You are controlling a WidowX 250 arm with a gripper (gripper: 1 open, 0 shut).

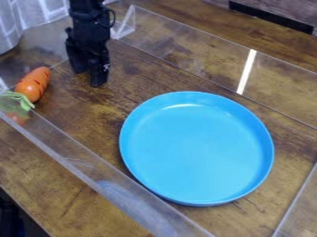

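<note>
The black gripper (pixel 87 67) hangs near the top left over the wooden surface, its fingers pointing down and apparently apart, with nothing seen between them. An orange carrot (pixel 33 85) with a pale green top lies at the left, a little below and left of the gripper. A large light blue plate (pixel 196 146) rests on the right half of the surface, apart from both.
Clear plastic walls (pixel 93 171) border the wooden surface (pixel 173 56). A pale object (pixel 10 23) stands at the upper left corner. The wood above the plate and between carrot and plate is clear.
</note>
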